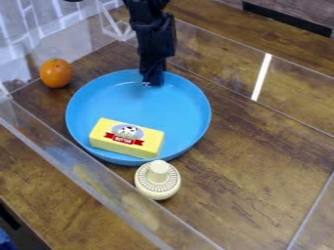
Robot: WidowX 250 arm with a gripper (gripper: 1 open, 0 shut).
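Observation:
A blue round plate (137, 104) lies on the wooden surface with a yellow butter box (125, 137) on its front part. The black gripper (148, 78) reaches down to the plate's back rim; its fingertips are small and dark, and whether they grip the rim cannot be made out clearly. An orange fruit (55, 73) sits left of the plate, and a cream knobbed round object (156, 180) stands in front of it at the right.
Clear rails or walls run along the left and right. The wooden surface (255, 146) right of the plate is free.

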